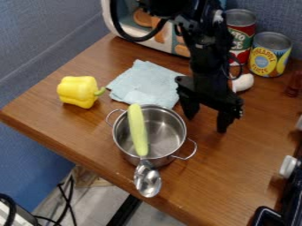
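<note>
The black robot gripper (pixel 207 113) hangs low over the wooden table, right of and behind the steel pot, its fingers pointing down; whether they hold anything is hidden. The steel pot (pixel 172 132) stands near the front edge with a long pale yellow-green object (pixel 138 130) in it and a steel spoon or ladle (pixel 147 182) at its front. A yellow pepper (pixel 78 90) lies at the left. A light blue cloth (pixel 143 81) lies behind the pot, and a white object (pixel 242 83) is partly behind the arm.
Cans (pixel 269 56) stand at the back right, beside a white toy appliance (pixel 127 28) at the back. A small dark red bottle (pixel 295 85) and a black appliance (pixel 287 189) are at the right edge. The front right table (pixel 222 178) is clear.
</note>
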